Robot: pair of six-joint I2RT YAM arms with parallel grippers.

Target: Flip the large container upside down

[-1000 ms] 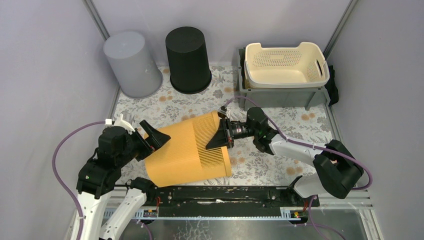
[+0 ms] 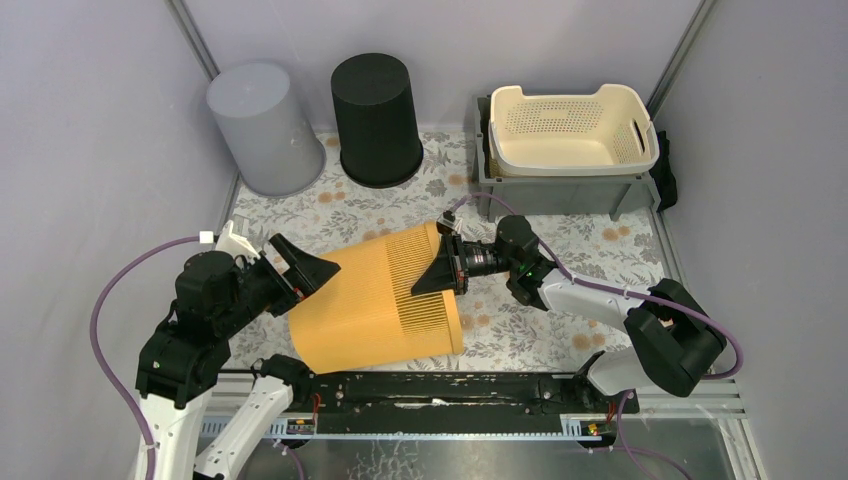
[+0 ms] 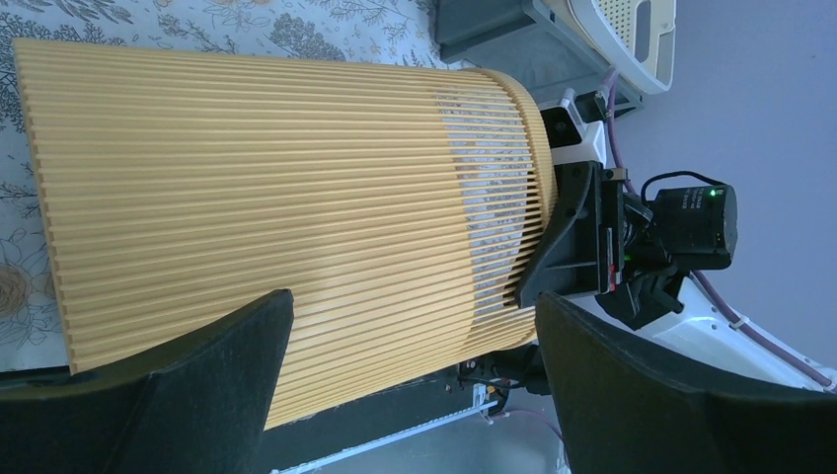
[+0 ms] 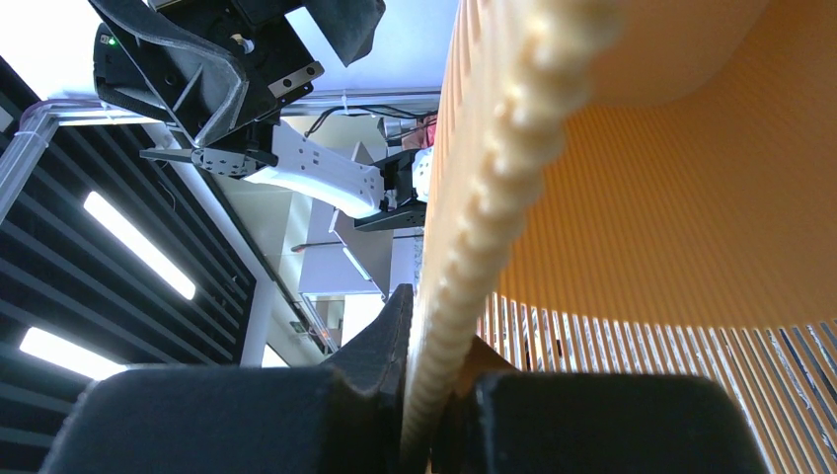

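The large yellow container (image 2: pixel 355 310) lies on its side at the front of the work area, its ribbed, slotted band to the right. My right gripper (image 2: pixel 435 282) is shut on its right rim; in the right wrist view the rim (image 4: pixel 494 197) runs between the fingers, with the hollow inside beside it. My left gripper (image 2: pixel 308 262) is open over the container's left part; in the left wrist view the ribbed side (image 3: pixel 247 168) lies beneath and between its widely parted fingers.
A grey bin (image 2: pixel 260 130) and a black bin (image 2: pixel 375 115) stand upside down at the back left. A cream basket (image 2: pixel 570 150) on a grey crate (image 2: pixel 560 200) is at the back right. Patterned floor is clear between.
Over the last second my left arm has shifted slightly to the left in the top view. The container and right gripper look unchanged.
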